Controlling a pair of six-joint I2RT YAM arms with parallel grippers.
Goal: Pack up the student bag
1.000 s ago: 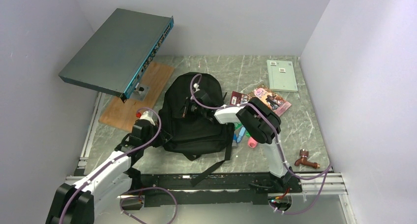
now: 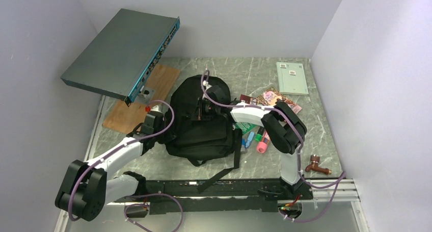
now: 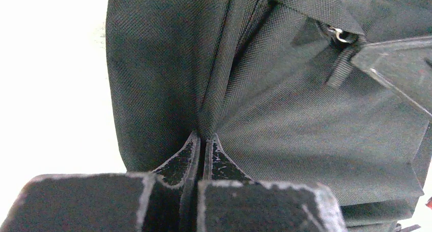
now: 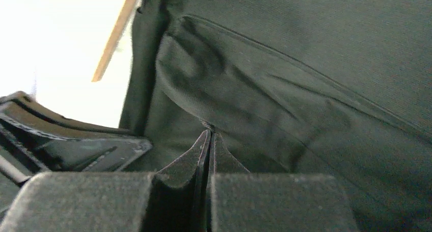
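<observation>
A black backpack (image 2: pixel 198 137) lies flat mid-table. At its left edge my left gripper (image 2: pixel 166 132) is shut; in the left wrist view its tips (image 3: pixel 203 137) press into a fabric fold by a zip pull (image 3: pixel 342 36), perhaps pinching it. My right gripper (image 2: pixel 199 109) is over the upper middle of the bag, shut; in the right wrist view its tips (image 4: pixel 210 132) meet a seam, and whether cloth is between them I cannot tell. Books (image 2: pixel 277 98), a blue item (image 2: pixel 250 139) and a pink-capped item (image 2: pixel 262 147) lie right of the bag, partly under the right arm.
A large grey switch box (image 2: pixel 117 48) overhangs a wooden board (image 2: pixel 119 120) at left. A pale green panel (image 2: pixel 292 79) lies at back right, a brown fitting (image 2: pixel 316 164) at front right. Walls bound back and sides.
My left arm has moved up and right along the bag's left edge. The right arm has shifted right, its gripper staying over the bag's upper middle.
</observation>
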